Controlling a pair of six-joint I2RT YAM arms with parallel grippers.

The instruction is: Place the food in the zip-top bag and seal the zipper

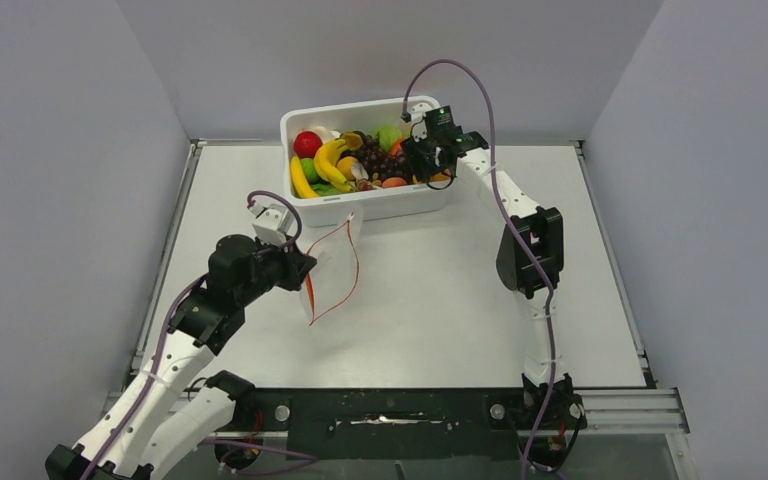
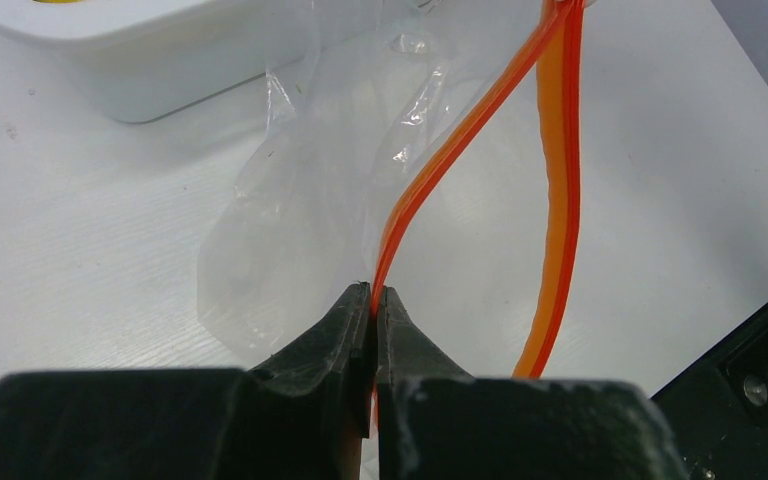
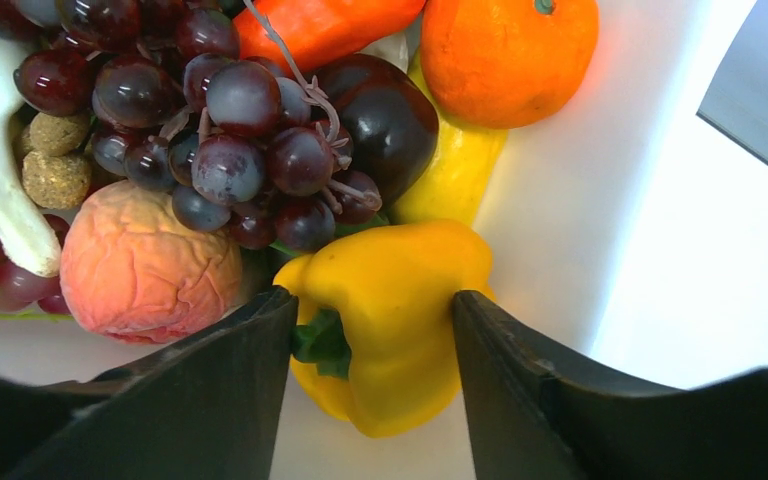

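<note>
The clear zip top bag (image 2: 300, 230) with its orange-red zipper strips hangs from my left gripper, which is shut on one strip. Its mouth gapes between the two strips, and I see no food inside. In the right wrist view a yellow bell pepper (image 3: 405, 300) lies in the white box (image 1: 380, 203). My right gripper is part open, one finger on either side of the pepper. Whether the fingers touch it I cannot tell. From the top view the arm hides the pepper.
Around the pepper lie grapes (image 3: 230, 165), a peach (image 3: 150, 262), an orange fruit (image 3: 510, 60) and a dark round fruit (image 3: 385, 120). Bananas (image 1: 332, 160) and a red fruit (image 1: 307, 144) fill the box's left end. The box wall rises close to the right finger. The table's middle right is clear.
</note>
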